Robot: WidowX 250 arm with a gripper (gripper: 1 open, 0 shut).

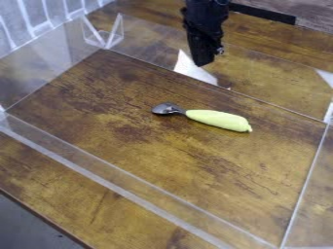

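A metal spoon [166,109] with a pale yellow-green handle lies on the wooden table inside the clear-walled enclosure. The black gripper [203,56] hangs at the top centre, above the far part of the enclosure and well behind the spoon. Its fingertips are small and dark, and it looks shut, with nothing seen between them.
Clear plastic walls [117,175] border the work area on the sides. A white piece [193,70] stands at the back below the gripper. The wooden surface [92,117] left of and in front of the objects is bare.
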